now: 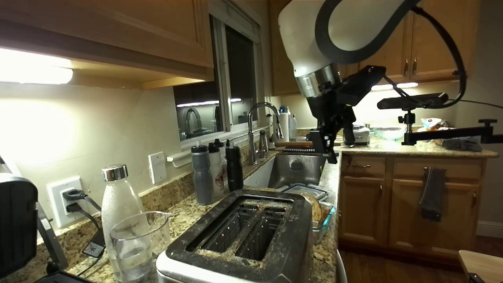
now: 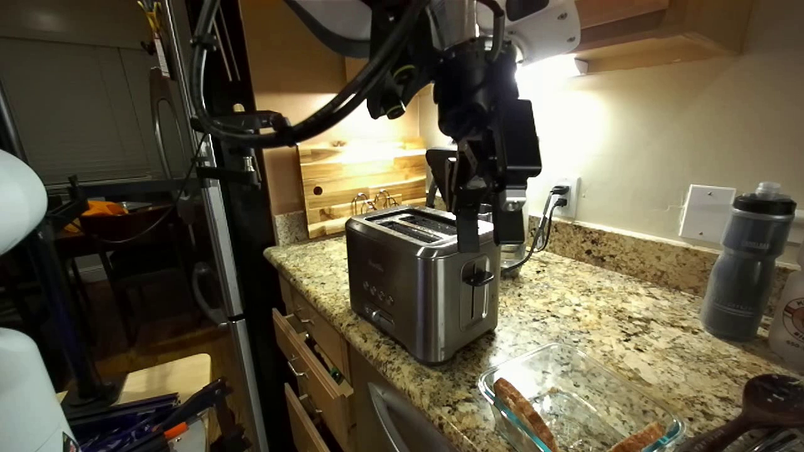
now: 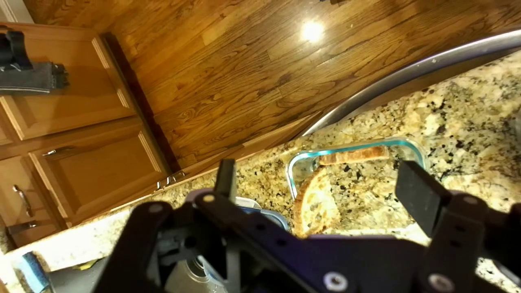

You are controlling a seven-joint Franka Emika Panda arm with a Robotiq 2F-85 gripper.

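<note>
Two slices of bread rest in a clear glass container (image 3: 356,147) on the granite counter. One slice (image 3: 317,205) leans at the container's left end in the wrist view, and the other slice (image 3: 355,155) stands along its upper wall. Above the container hangs my gripper, its fingers wide apart with nothing between them. In exterior view 2 the gripper (image 2: 490,240) appears in front of the steel toaster (image 2: 403,294). Both toaster slots look empty in exterior view 1.
Bottles (image 1: 202,174) line the wall side of the counter. A glass measuring cup (image 1: 141,240) stands beside the toaster. Beyond the container lies the sink (image 1: 297,169). A dark spoon (image 2: 769,403) is close to the container. Counter space between the toaster and bottles is clear.
</note>
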